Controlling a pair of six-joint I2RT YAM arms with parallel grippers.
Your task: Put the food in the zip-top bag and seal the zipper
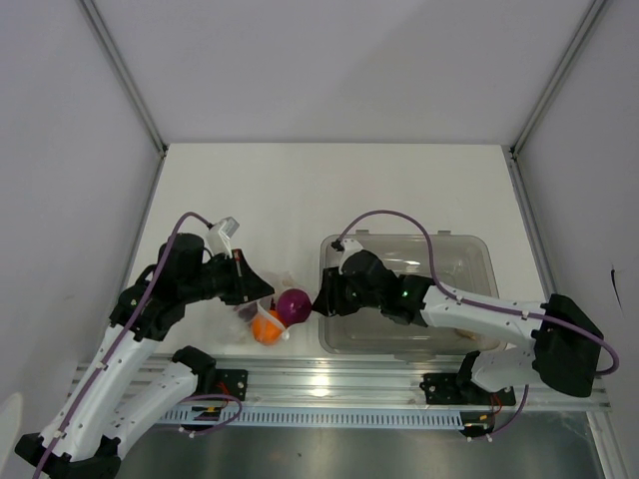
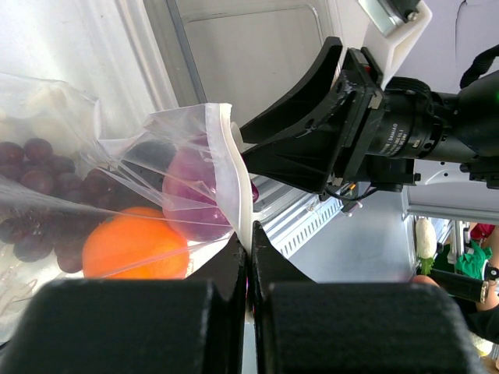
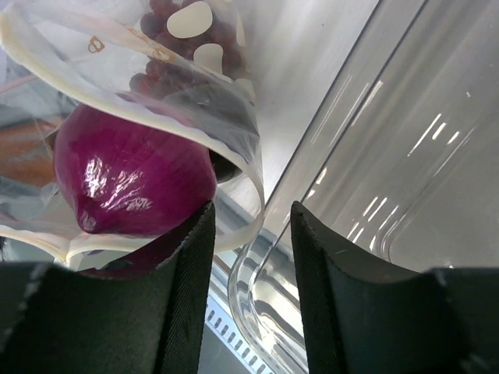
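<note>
The clear zip top bag [image 2: 140,125] lies at the left of the table, its mouth facing the tray. Inside it show dark red grapes [image 2: 47,175] and an orange [image 2: 136,245]. A purple onion-like vegetable [image 3: 132,171] sits at the mouth. My left gripper is shut on the bag's rim, which passes between its fingertips. My right gripper is open beside the mouth, with one finger [image 3: 191,257] close against the purple vegetable and the other over the tray side. The bag's edge crosses the gap between these fingers; whether they touch it, I cannot tell.
A clear plastic tray [image 1: 439,259] stands right of the bag, under my right arm. One pale item [image 1: 465,333] lies in its lower right part. The back of the table [image 1: 329,180] is free. A metal rail [image 1: 319,374] runs along the front edge.
</note>
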